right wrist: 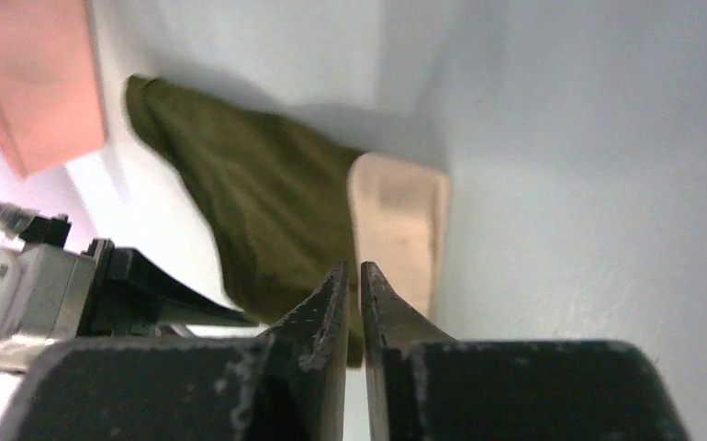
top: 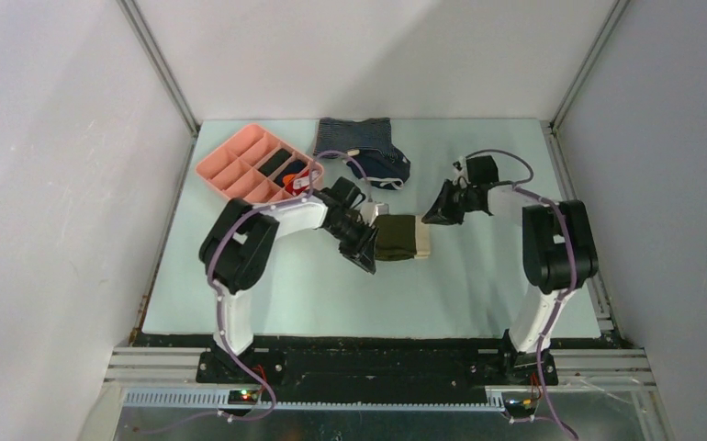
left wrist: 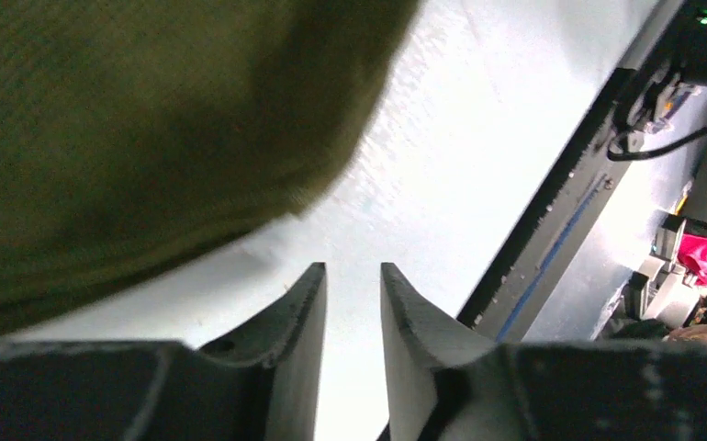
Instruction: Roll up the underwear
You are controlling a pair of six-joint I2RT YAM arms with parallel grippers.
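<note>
The dark green underwear lies folded on the table, with its cream waistband on the right side. Past its left part is my left gripper, part open, with bare table between its fingers in the left wrist view; the green cloth fills the upper left there. My right gripper is at the waistband's upper right corner. Its fingers are slightly parted in the right wrist view, with the waistband just beyond them; no cloth shows gripped.
A pink divided box stands at the back left, holding several rolled items. Dark folded clothes lie at the back centre. The front and right of the table are clear.
</note>
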